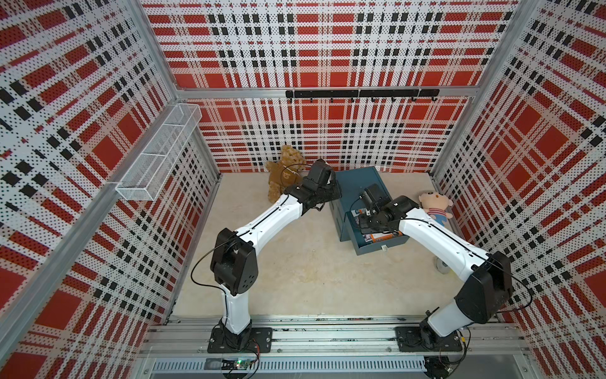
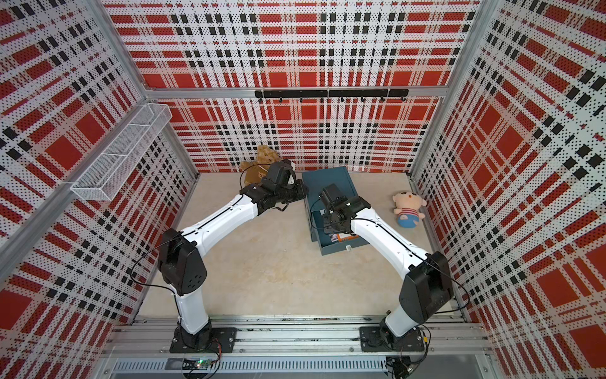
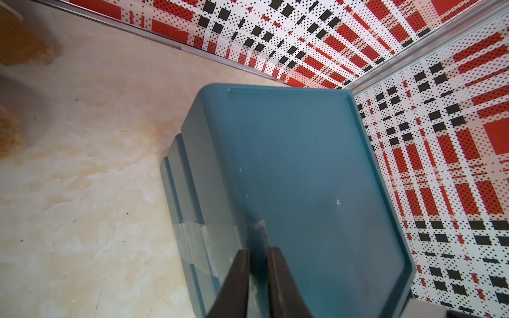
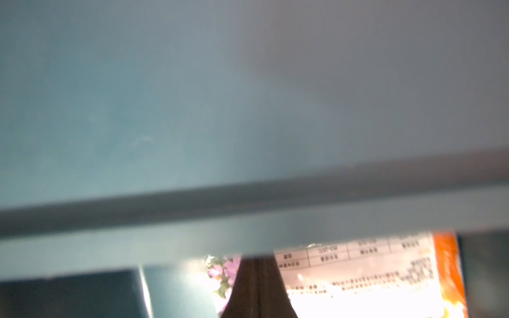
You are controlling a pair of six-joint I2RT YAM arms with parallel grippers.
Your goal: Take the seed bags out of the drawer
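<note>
The blue drawer (image 1: 383, 246) stands pulled out of the blue cabinet (image 1: 358, 180). Inside it lie seed bags, one with an orange edge and white printed face (image 4: 365, 273) plus a flower picture. How many bags there are cannot be told. My right gripper is shut above that bag, close to the cabinet's front edge; nothing shows between its fingers. Along the cabinet's left top edge is my left gripper, its fingers parted by a narrow gap. Whether those fingers touch the cabinet is unclear. My right arm hides part of the drawer in both top views.
A brown teddy bear (image 1: 282, 173) sits behind the left arm. On the right are a pink plush toy (image 2: 409, 208) and a small grey object (image 1: 441, 265). Open tabletop (image 1: 290, 271) lies left and in front of the cabinet.
</note>
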